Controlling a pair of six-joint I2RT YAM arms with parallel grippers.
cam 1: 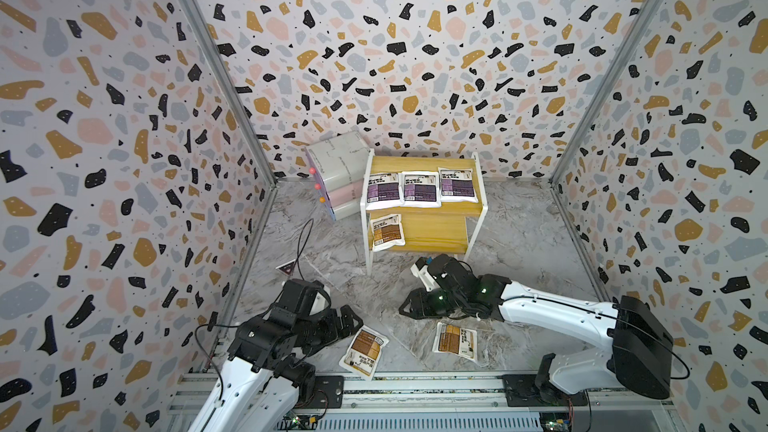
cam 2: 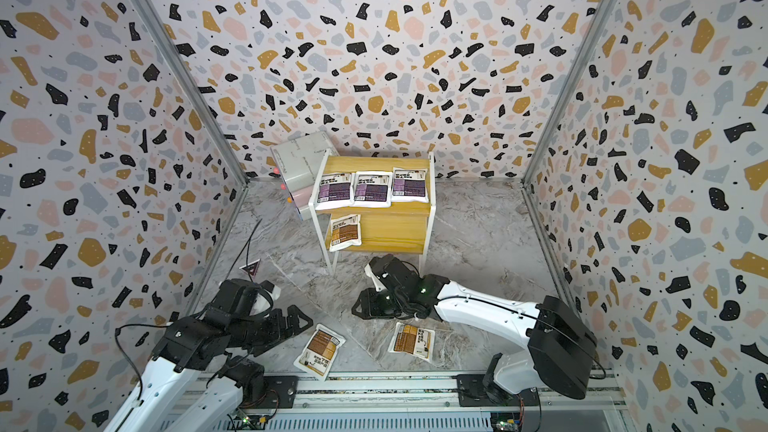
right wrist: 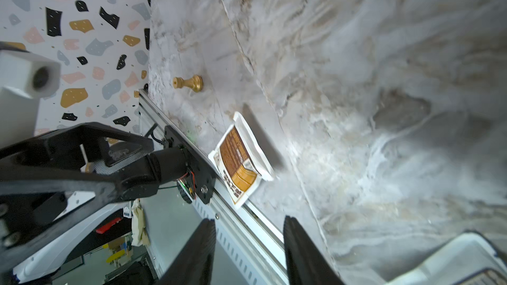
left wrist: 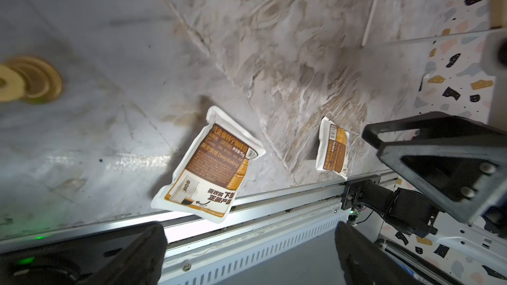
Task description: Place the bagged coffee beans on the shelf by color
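A white shelf (cam 1: 428, 224) with yellow boards carries three purple-labelled bags (cam 1: 420, 190) on top and one brown-labelled bag (cam 1: 387, 230) below, at the left. Two brown bags lie on the marble table: one (left wrist: 208, 163) beside my left gripper (cam 1: 348, 319), another (cam 1: 457, 340) in front of my right arm. The left gripper is open, hovering near that first bag, nothing between its fingers. My right gripper hangs above the table, its fingers apart with nothing between them.
Stacked boxes (cam 2: 300, 160) stand left of the shelf. A gold chess piece (right wrist: 187, 82) sits on the table at the left. The table's right side is clear; a rail (cam 1: 416, 384) runs along the front edge.
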